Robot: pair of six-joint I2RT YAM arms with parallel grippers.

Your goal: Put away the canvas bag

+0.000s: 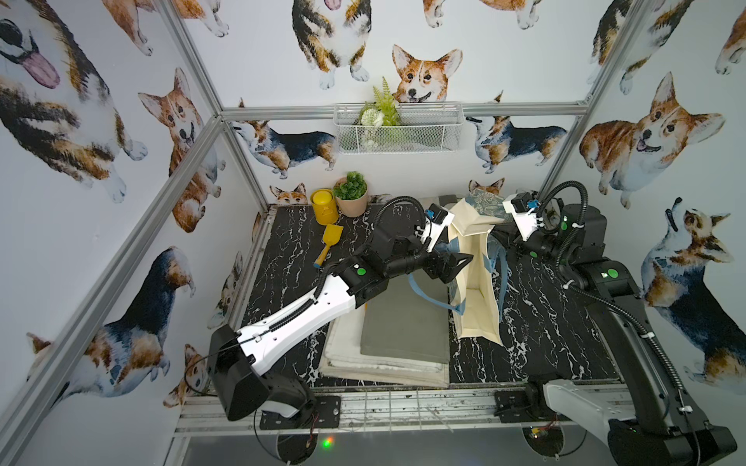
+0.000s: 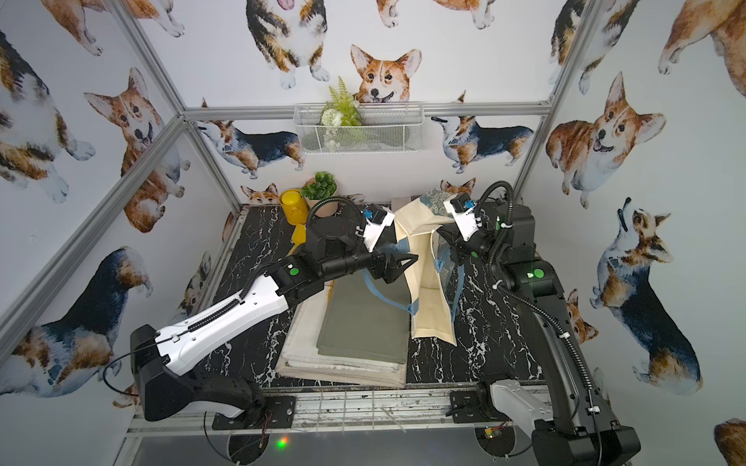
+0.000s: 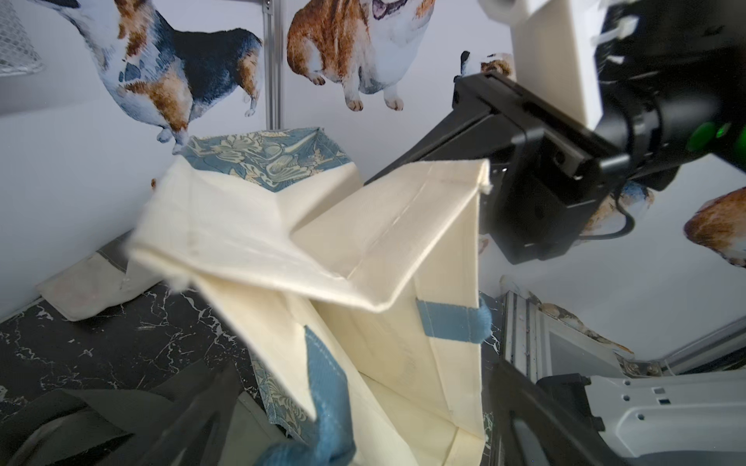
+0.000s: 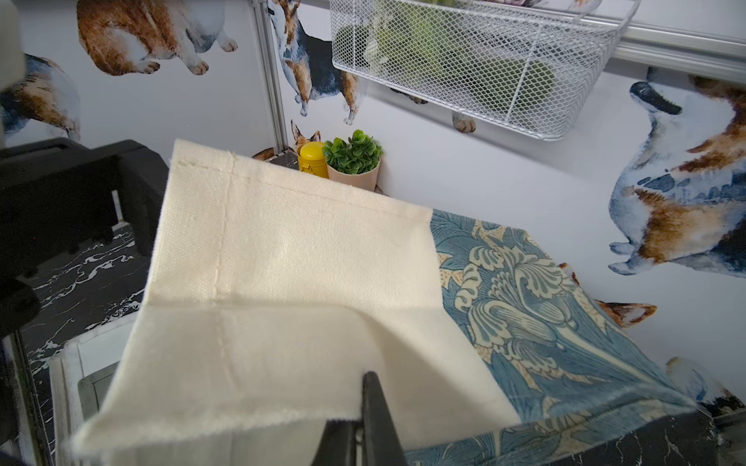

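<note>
A cream canvas bag (image 1: 478, 303) with blue straps and a patterned blue panel (image 4: 528, 318) stands on the right half of the worktop, its top folded over. My right gripper is shut on the bag's upper fabric, holding it up. My left gripper is open at the bag's left side, low in its own wrist view, with the cream fabric and a blue strap (image 3: 326, 380) in front of and between its fingers, apparently not gripped.
Folded grey and white cloths (image 1: 392, 334) lie at the middle front. A yellow canister (image 1: 325, 208), yellow scoop (image 1: 329, 237) and potted plant (image 1: 351, 200) stand at the back left. A wire basket (image 2: 357, 138) with greenery hangs on the back wall.
</note>
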